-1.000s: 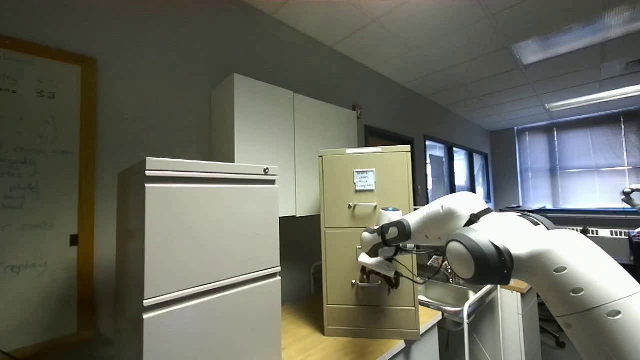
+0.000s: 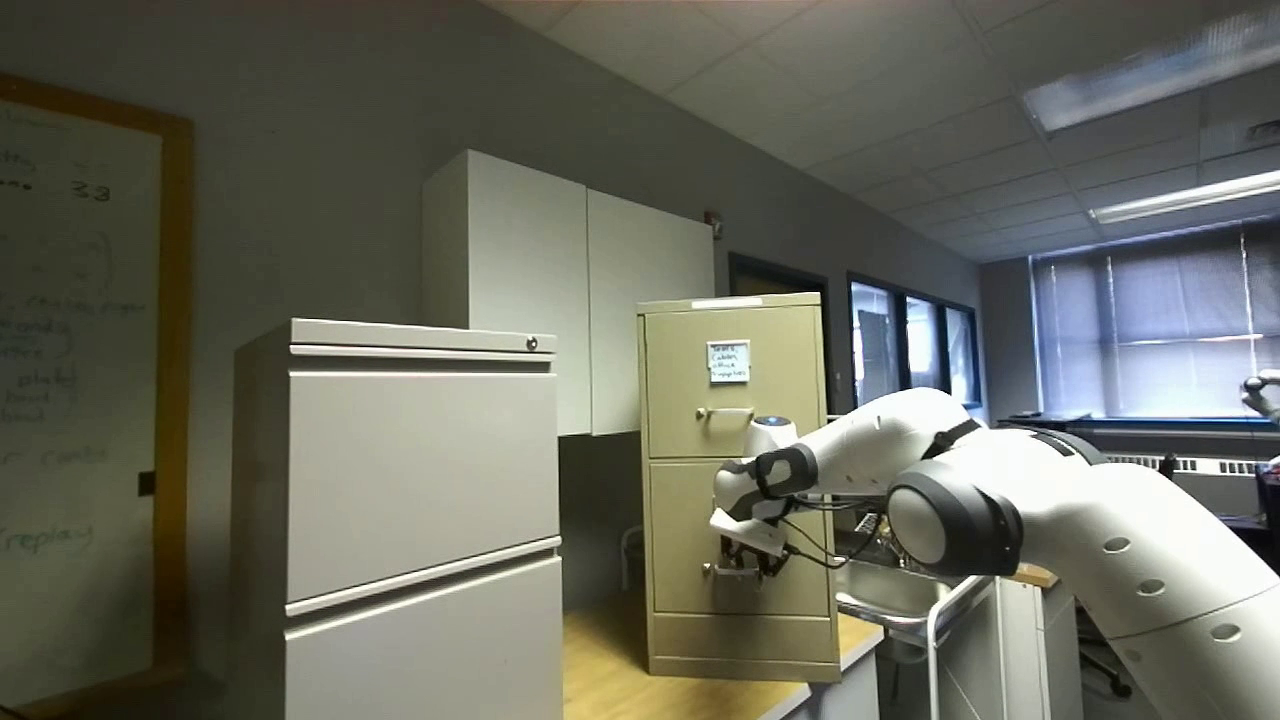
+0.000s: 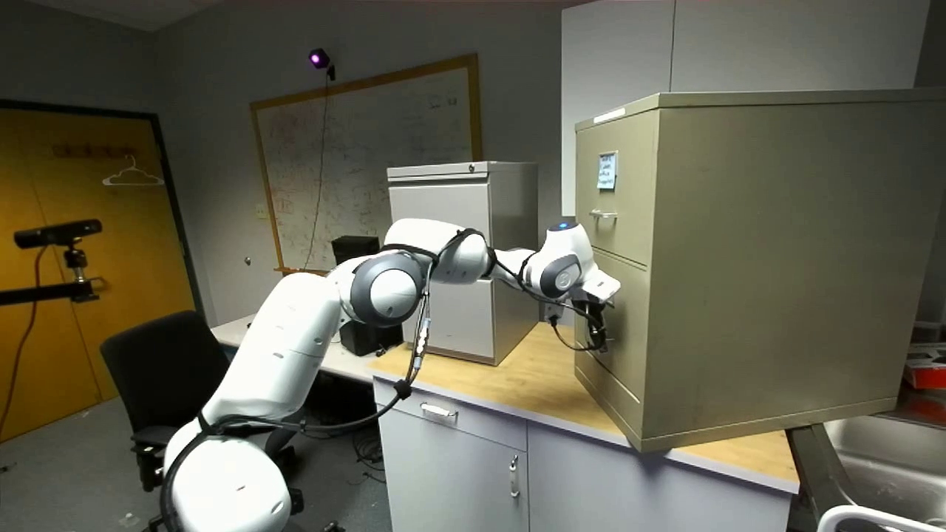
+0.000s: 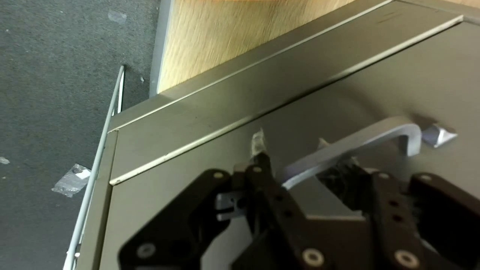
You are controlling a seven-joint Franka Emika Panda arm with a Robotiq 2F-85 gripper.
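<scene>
A tan file cabinet (image 2: 738, 528) stands on the wooden counter with its two drawers closed. The lower drawer's silver handle (image 4: 355, 141) crosses the wrist view diagonally, beside a small latch (image 4: 438, 135). My gripper is at this handle, its fingers part open. One fingertip (image 4: 258, 141) shows to the left of the handle, near its lower end; the other finger seems to pass behind the handle. Whether either finger touches the handle cannot be told. In exterior view 2 the gripper (image 3: 592, 329) is close against the cabinet's front.
The upper drawer has its own handle (image 2: 726, 412) and a label (image 2: 728, 360). A grey cabinet (image 2: 420, 480) stands to the left. The wooden counter (image 3: 550, 372) is clear between the cabinets. A sink (image 2: 894, 588) lies at the right.
In exterior view 1 the hand has shifted slightly left and is turned a little differently at the lower handle. The drawers look unchanged.
</scene>
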